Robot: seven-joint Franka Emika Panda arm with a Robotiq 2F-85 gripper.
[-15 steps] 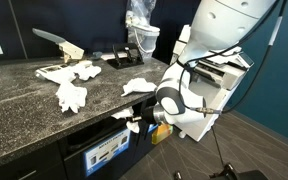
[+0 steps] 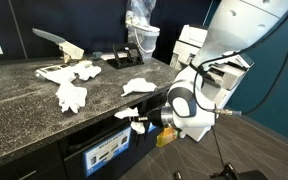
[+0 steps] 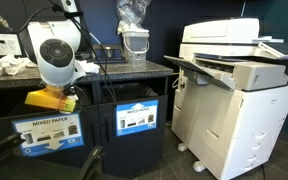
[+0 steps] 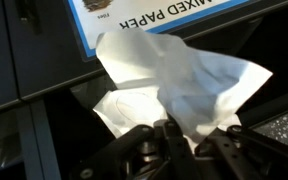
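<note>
A crumpled white paper [image 4: 179, 85] is pinched in my gripper, which is shut on it; the sheet spreads out past the fingers and covers their tips in the wrist view. Seen from exterior view 1, the gripper [image 2: 150, 118] and the white paper [image 2: 136, 123] hang in front of the counter edge, by the bins beneath it. Beyond the paper in the wrist view is the blue MIXED PAPER label [image 4: 164, 15]. My arm hides the gripper in exterior view 2.
More crumpled papers [image 2: 71, 97] lie on the dark counter [image 2: 24, 110]. Below it are the MIXED PAPER bin label [image 3: 49, 134] and another blue-labelled bin [image 3: 136, 118]. A clear-sided container [image 3: 135, 42] stands at the back of the counter, with a large printer [image 3: 234, 90] to the right.
My arm has shifted right and is slightly lower now. The white paper has moved with the gripper and stays in its grasp. Papers on the counter have not moved.
</note>
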